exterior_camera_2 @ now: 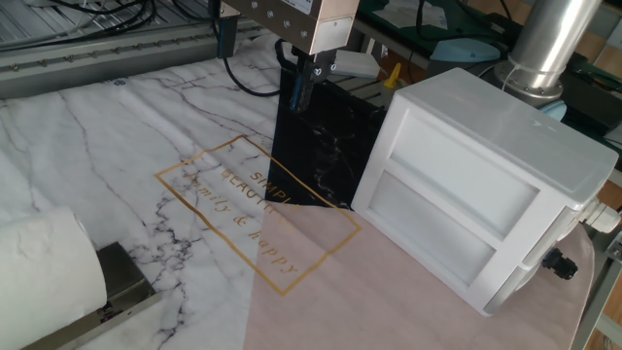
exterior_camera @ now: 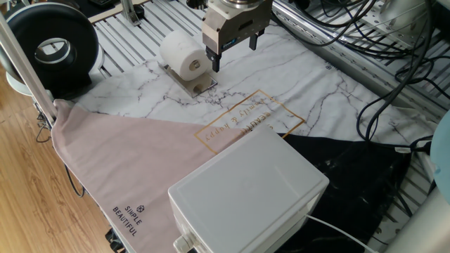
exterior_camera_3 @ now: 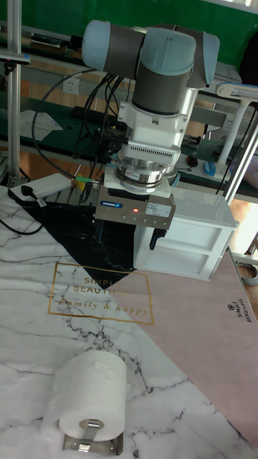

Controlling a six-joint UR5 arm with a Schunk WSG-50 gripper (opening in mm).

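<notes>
My gripper [exterior_camera: 233, 56] hangs above the marble-patterned cloth, its two dark fingers spread wide with only empty space between them. In exterior view 1 it appears just right of a white paper roll [exterior_camera: 181, 53], which rests on a metal holder [exterior_camera: 202, 87]. The roll [exterior_camera_3: 89, 391] and the gripper [exterior_camera_3: 127, 234] look well apart in exterior view 3. A white drawer box [exterior_camera_2: 442, 170] stands upright on the cloth, its two drawer fronts closed as far as exterior view 2 shows. From that side, the gripper [exterior_camera_2: 263, 83] is seen left of the box.
The tablecloth [exterior_camera: 133, 151] has pink, black and marble areas, with a gold-framed print. Black cables [exterior_camera: 394, 91] trail along the table's edge. A black spool-like ring [exterior_camera: 77, 53] stands at the far left. Between the roll and the box the cloth is clear.
</notes>
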